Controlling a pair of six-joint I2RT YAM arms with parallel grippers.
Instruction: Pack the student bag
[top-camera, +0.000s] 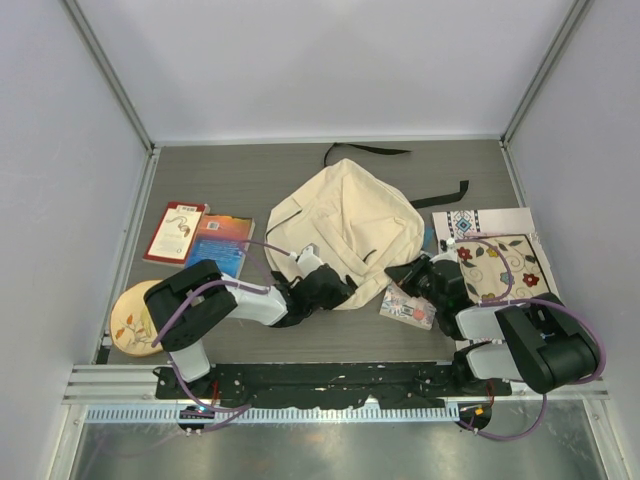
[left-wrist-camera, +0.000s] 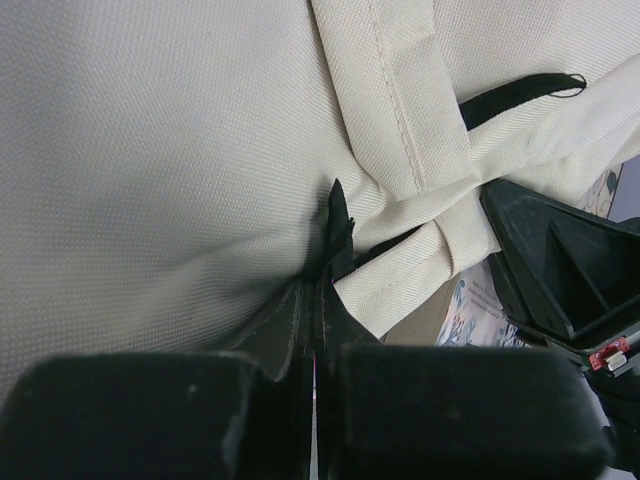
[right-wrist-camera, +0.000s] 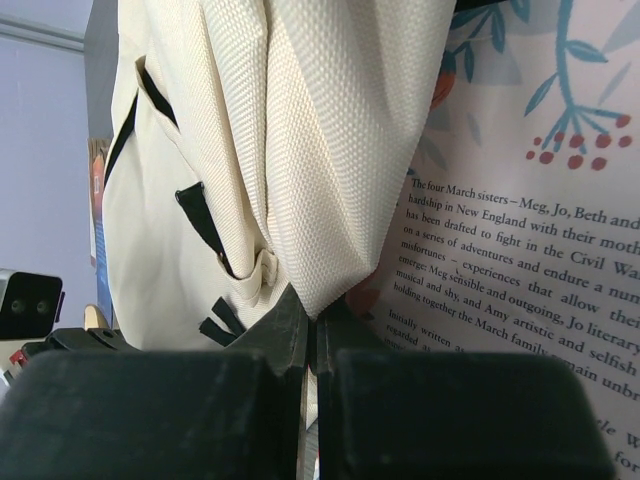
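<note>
A cream canvas bag (top-camera: 345, 210) with black straps lies flat in the middle of the table. My left gripper (top-camera: 342, 292) is on its lower part; in the left wrist view the left fingertips (left-wrist-camera: 318, 285) are shut at a black strap end, and whether they pinch any of it is unclear. My right gripper (top-camera: 398, 270) is shut on the bag's folded edge, which rises from between its fingers. A floral book with printed text (right-wrist-camera: 500, 250) lies beneath it in the right wrist view.
Books (top-camera: 175, 232) and a blue-orange book (top-camera: 215, 250) lie at left, with a round tan item (top-camera: 135, 320) below. Patterned books (top-camera: 495, 265) lie at right and a small one (top-camera: 405, 310) below the bag. The back of the table is mostly clear.
</note>
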